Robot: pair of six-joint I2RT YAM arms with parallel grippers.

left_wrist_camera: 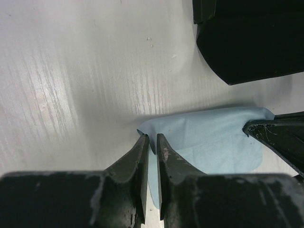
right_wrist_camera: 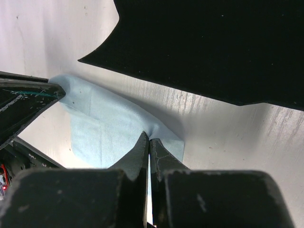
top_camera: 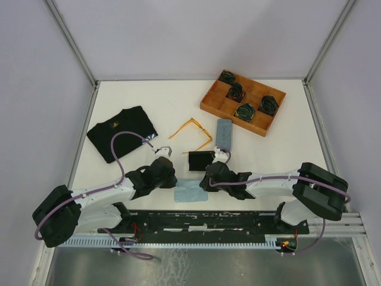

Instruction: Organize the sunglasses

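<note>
A light-blue cloth [top_camera: 190, 192] lies near the table's front edge, its far edge raised and casting a shadow. At the cloth's left end, my left gripper is shut with a fold of it between the fingertips. My right gripper is shut at the other end, where the cloth bunches into its fingertips. Beyond the cloth lie the orange-framed sunglasses [top_camera: 193, 121]. A black flat item [top_camera: 200, 161], apparently a pouch, rests just past the cloth; part of it is hidden by the right arm.
A long grey case [top_camera: 224, 132] lies right of the sunglasses. The wooden compartment tray [top_camera: 217, 95] at the back right holds several dark rolled items. A black cloth [top_camera: 122, 131] is spread at the left. Free table shows at the back left and far right.
</note>
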